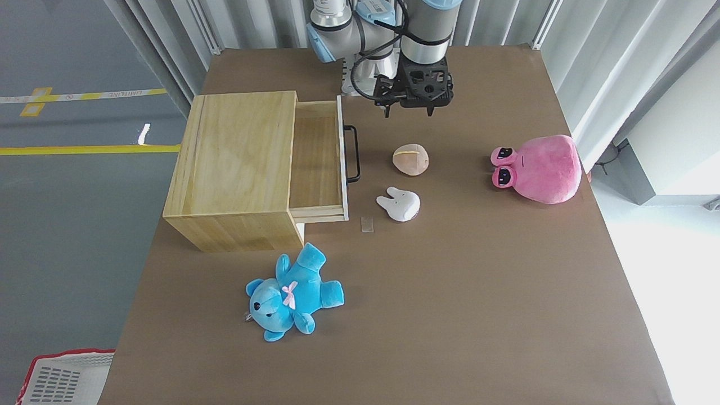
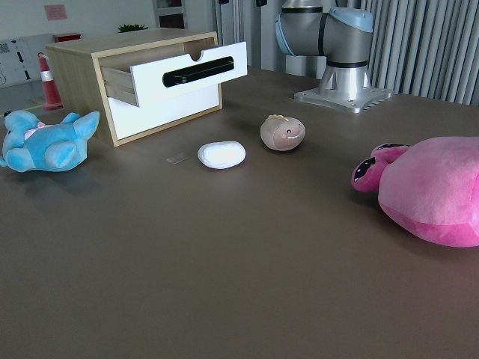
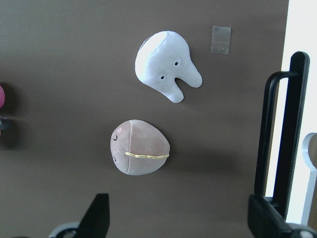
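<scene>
My gripper (image 1: 408, 109) hangs at the back of the table, above and behind the small beige plush (image 1: 410, 159); in the wrist view its fingers are wide apart, empty. A white rabbit-like plush (image 1: 399, 203) lies beside the beige one. The wooden cabinet (image 1: 233, 154) has its top drawer (image 1: 315, 158) pulled out, with a black handle (image 1: 356, 155) and nothing visible inside. A blue teddy bear (image 1: 300, 293) lies on its back in front of the cabinet. A pink plush (image 1: 543, 169) lies at the right table edge.
A small clear patch (image 1: 367, 225) lies near the white plush. The front and centre-right of the brown table (image 1: 486, 304) are clear. A basket (image 1: 64, 378) stands off the table at lower left.
</scene>
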